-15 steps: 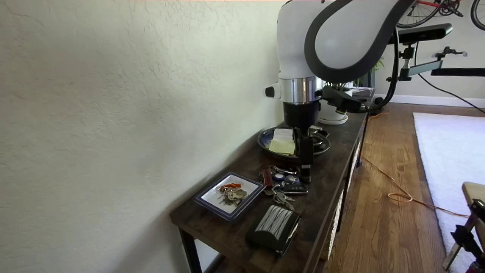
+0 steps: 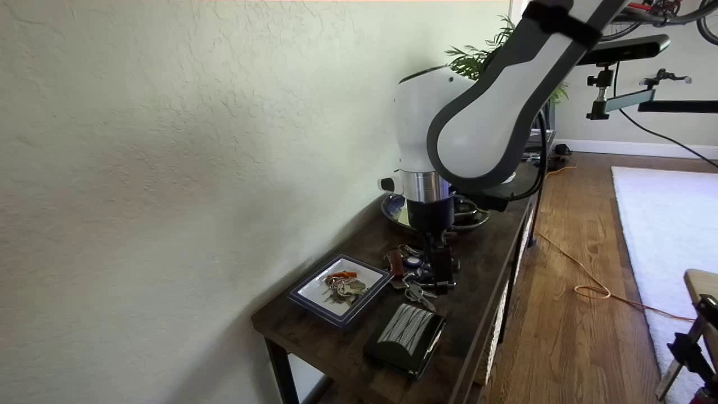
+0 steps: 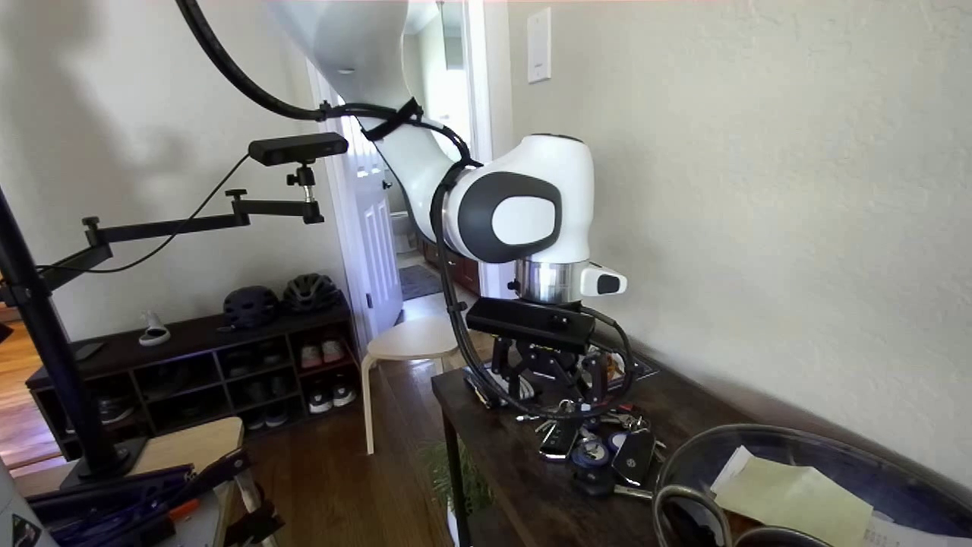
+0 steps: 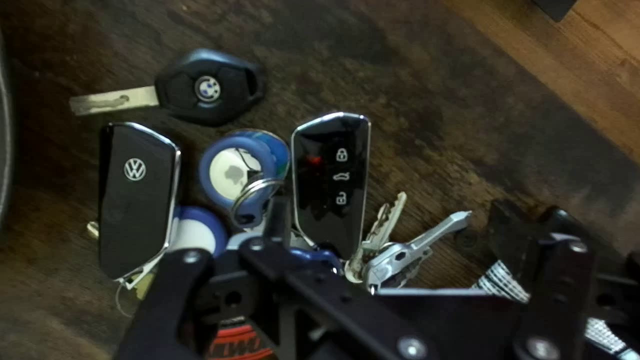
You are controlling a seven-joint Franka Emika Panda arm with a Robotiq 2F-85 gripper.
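Note:
My gripper is open, low over a bunch of keys on the dark table. In the wrist view one finger [image 4: 277, 219] overlaps the area between a blue-and-white round tag [image 4: 231, 171] and a glossy black fob with lock symbols [image 4: 328, 174]. The other finger is farther right, past the loose keys and a folded metal tool [image 4: 414, 252]. A VW fob [image 4: 135, 210] lies at the left, with a BMW key [image 4: 210, 90] above it. In exterior view 1 the gripper [image 2: 441, 286] partly hides the bunch. Whether the fingertips touch anything, I cannot tell.
Toward the table's near end stand a white tray with a blue rim [image 2: 306, 296] holding other keys, and a black wallet with a grey patterned band [image 2: 407, 330]. A round bowl [image 3: 679, 465] with papers sits behind the bunch. The wall borders one long side.
The arm has come down and toward the near end of the table, from beside the bowl to over the keys. The tray and wallet have not moved.

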